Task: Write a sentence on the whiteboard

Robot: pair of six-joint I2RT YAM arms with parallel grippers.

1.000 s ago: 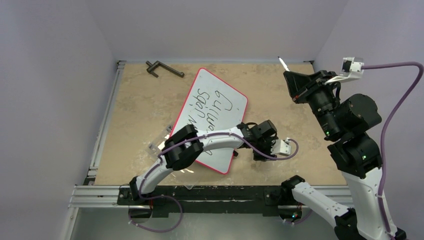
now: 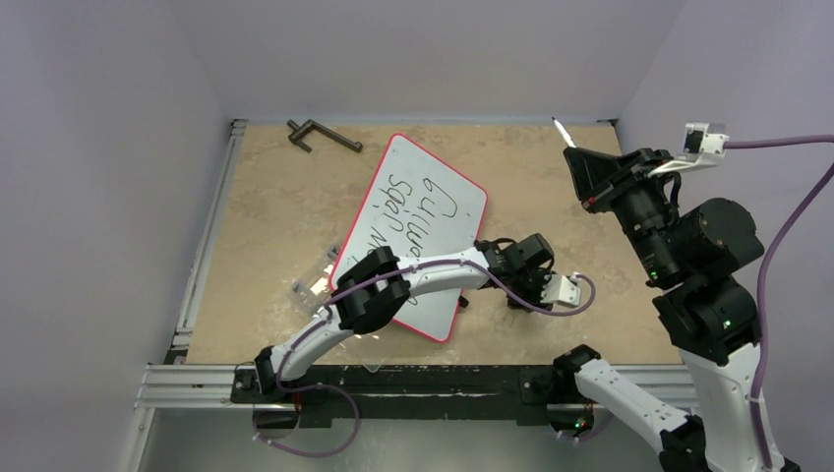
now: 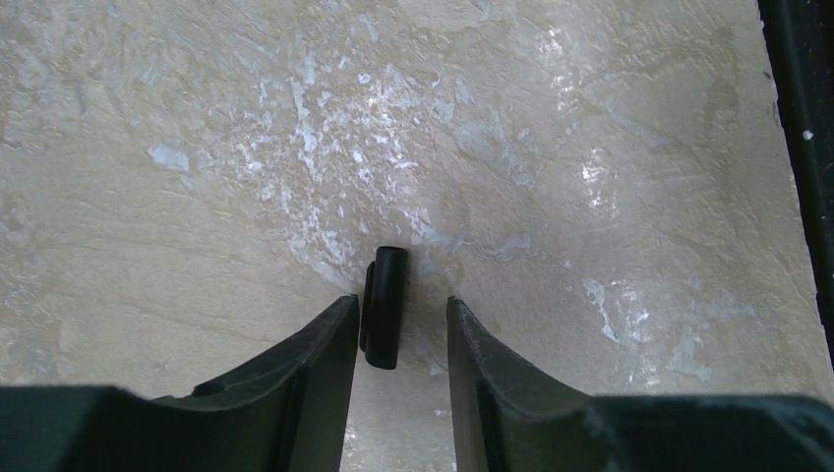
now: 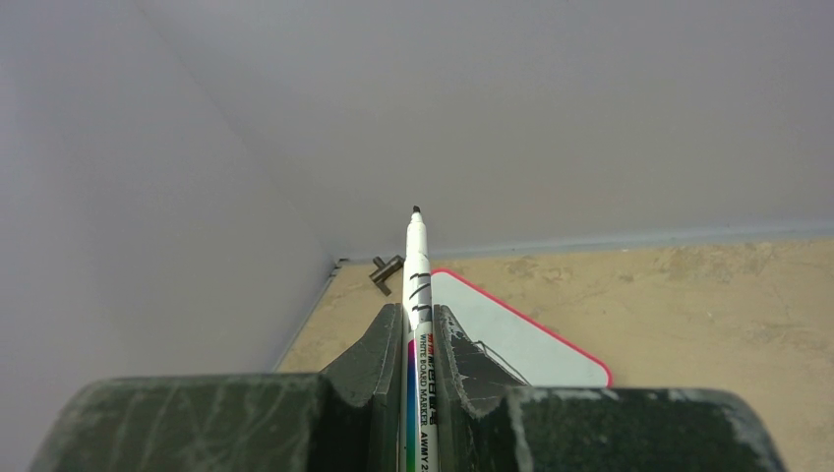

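The whiteboard (image 2: 428,211), red-edged and lying tilted on the table, bears black handwriting, partly hidden beneath my left arm. My right gripper is shut on a white marker (image 4: 418,261), uncapped, its dark tip pointing up and away. In the top view this marker (image 2: 564,133) is held high at the right. A black marker cap (image 3: 387,310) lies on the table in the left wrist view. My left gripper is part open above it, the cap showing between the fingertips, nearer the left finger; whether they touch cannot be told.
A dark bent bracket (image 2: 325,133) rests at the table's back left. Clear plastic (image 2: 313,280) lies left of the board. Table surface right of the board is mostly bare, apart from the left gripper's spot. Purple cables (image 2: 787,236) loop along both arms.
My right arm has shifted slightly to the right and toward the front, carrying the marker. The left wrist has moved a little to the right. The board and its writing look the same.
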